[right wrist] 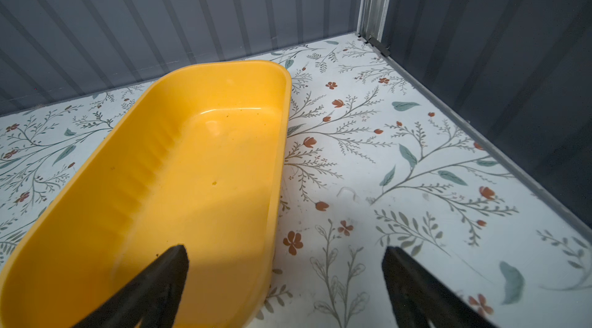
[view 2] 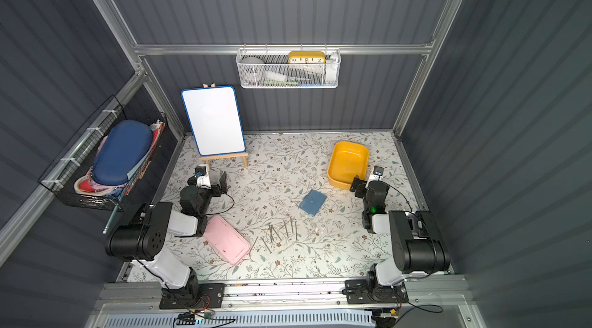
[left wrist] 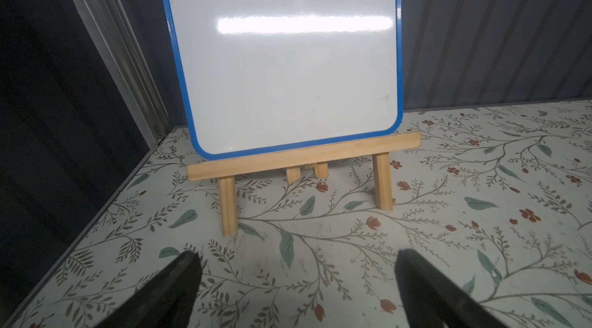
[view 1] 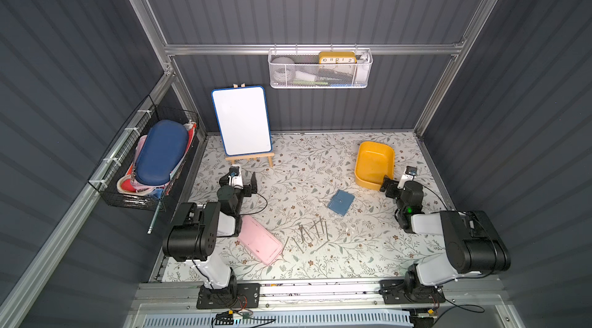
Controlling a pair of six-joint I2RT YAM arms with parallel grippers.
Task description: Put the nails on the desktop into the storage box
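Several thin grey nails [view 1: 302, 233] lie scattered at the front middle of the desktop, between the pink case and the blue pad. What the storage box is cannot be told for certain; an empty yellow bin [view 1: 374, 166] stands at the back right, and a flat pink case [view 1: 260, 240] lies at the front left. My left gripper is open above the tabletop, facing the whiteboard easel, with nothing between its fingers. Open and empty too, my right gripper is at the near right end of the yellow bin, whose bare floor shows in the right wrist view.
A whiteboard [view 1: 242, 120] on a wooden easel stands at the back left. A blue square pad [view 1: 341, 202] lies right of centre. The wire basket [view 1: 320, 75] on the back wall holds a clock. The table's back middle is clear.
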